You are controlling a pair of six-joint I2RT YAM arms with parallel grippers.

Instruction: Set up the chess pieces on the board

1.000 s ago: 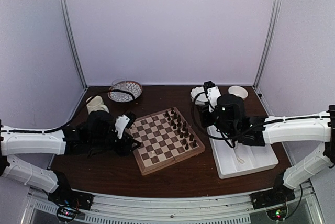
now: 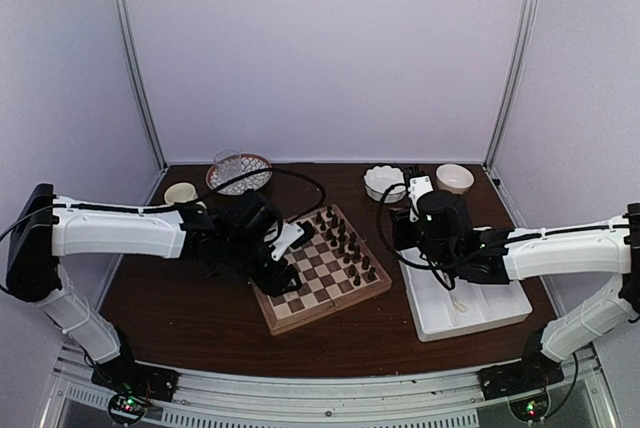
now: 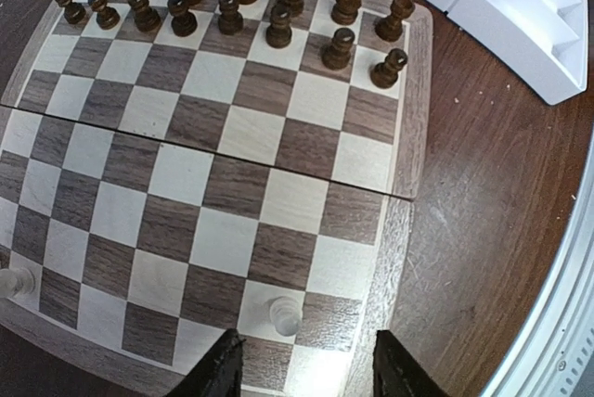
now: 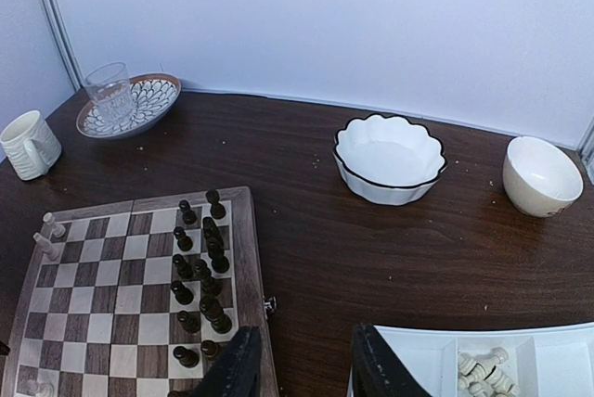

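Observation:
On the table lies a wooden chessboard [image 2: 333, 291], its right side lined with two rows of dark pieces [image 4: 187, 321]. A single white piece [image 3: 286, 315] stands on a square near the front left part of the board, with another white piece [image 3: 13, 282] at the left wrist view's edge. Two white pieces [image 4: 46, 246] show at the far left corner in the right wrist view. Over the board's left part, my left gripper is open and empty, its fingers just short of the single white piece. My right gripper hangs part open near the tray, nothing between its fingers.
A white compartment tray [image 2: 428, 320] stands right of the board, with several white pieces [image 4: 484, 374] in one compartment. Behind are a scalloped bowl [image 4: 390, 158], a plain bowl [image 4: 542, 177], a patterned plate [image 4: 160, 98] with a glass [image 4: 110, 93], and a mug [image 4: 31, 145].
My left arm has moved right, from the board's left edge to over the board. The right arm shifted slightly right and down.

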